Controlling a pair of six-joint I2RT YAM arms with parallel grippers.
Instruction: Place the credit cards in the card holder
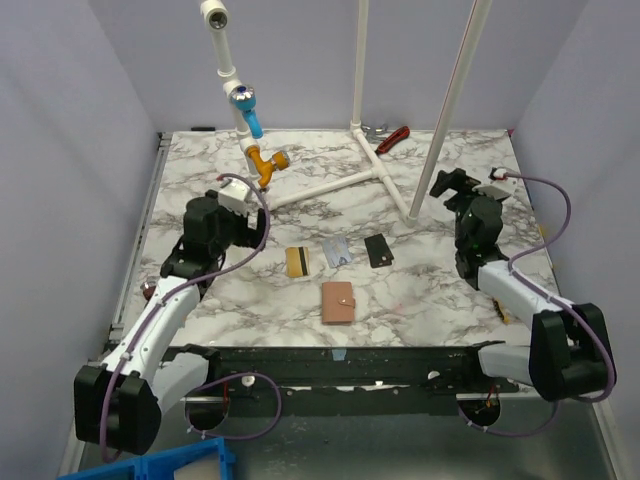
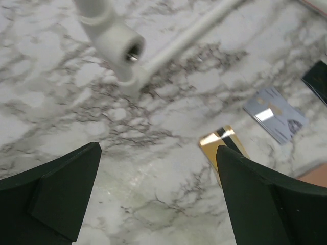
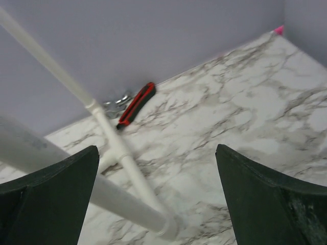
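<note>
Three cards lie flat in a row on the marble table: a gold card with a black stripe (image 1: 297, 262), a silver-grey card (image 1: 337, 251) and a black card (image 1: 379, 250). Below them in the top view is the closed brown card holder (image 1: 338, 302), its snap tab at the right. My left gripper (image 1: 246, 215) is open and empty, above and left of the gold card; in the left wrist view the gold card (image 2: 223, 145) shows beside the right finger (image 2: 271, 199). On the right side, my right gripper (image 1: 454, 184) hangs open and empty, away from the cards.
A white pipe frame (image 1: 330, 187) with an orange tap (image 1: 268, 163) and a blue tap (image 1: 247, 108) stands behind the cards. A red-and-black tool (image 3: 136, 105) lies at the back. Table around the holder is clear.
</note>
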